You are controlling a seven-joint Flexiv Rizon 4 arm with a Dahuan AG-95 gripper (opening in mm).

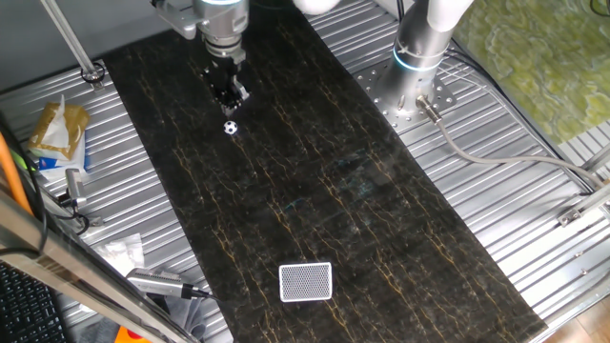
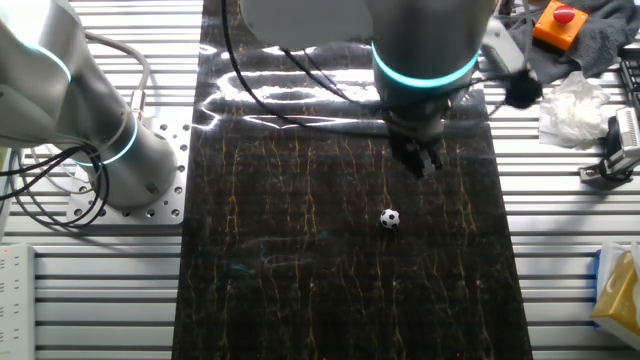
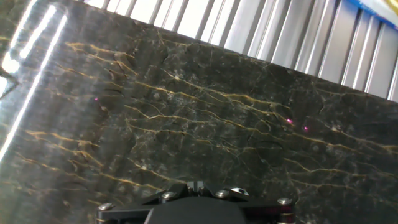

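Observation:
A small black-and-white ball (image 1: 231,128) patterned like a football rests on the dark marbled mat. My gripper (image 1: 232,99) hangs just behind it in exterior view 1, clear of it in the image. In exterior view 2 the ball (image 2: 390,218) lies apart from the gripper (image 2: 426,168). At the bottom of the wrist view the fingertips of my gripper meet, with nothing showing between them. Part of the ball (image 3: 239,191) peeps out to their right, the rest hidden behind the gripper.
Near the front of the mat (image 1: 381,252) lies a white mesh-patterned rectangular item (image 1: 305,282), perhaps a small basket. Tissues (image 1: 59,131) and a brush-like tool (image 1: 162,284) are off the mat's left side. Between ball and white item the mat is free.

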